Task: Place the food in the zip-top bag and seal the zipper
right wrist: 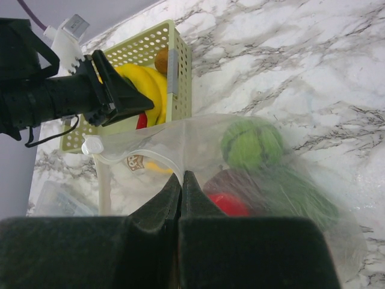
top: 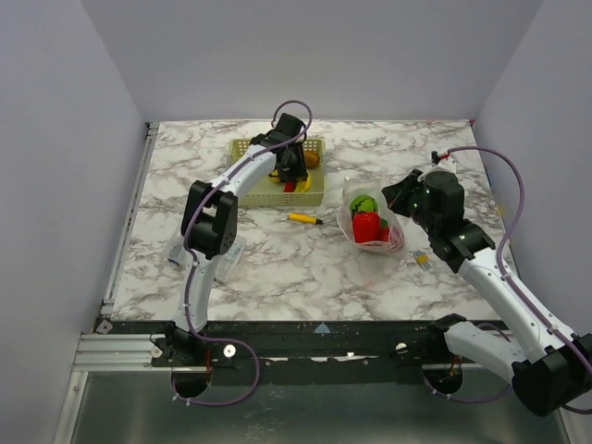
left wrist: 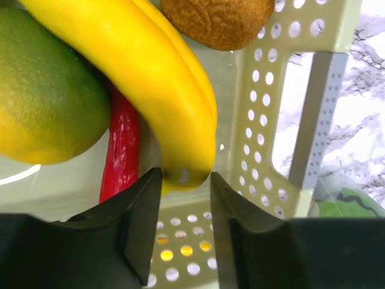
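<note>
In the green basket (top: 263, 199), my left gripper is part open around the tip of a yellow banana (left wrist: 156, 84), beside a red chili (left wrist: 120, 150), a mango (left wrist: 48, 96) and a brown round food (left wrist: 213, 18). My right gripper is shut on the rim of the clear zip top bag (right wrist: 132, 150), holding it up. Inside the bag are a green round vegetable (right wrist: 251, 143), red food (top: 366, 228) and other greens.
A yellow-handled tool (top: 302, 218) lies below the basket. Clear items (top: 231, 259) lie at the left, and a small yellow-and-blue object (top: 422, 260) at the right. The front centre of the table is clear.
</note>
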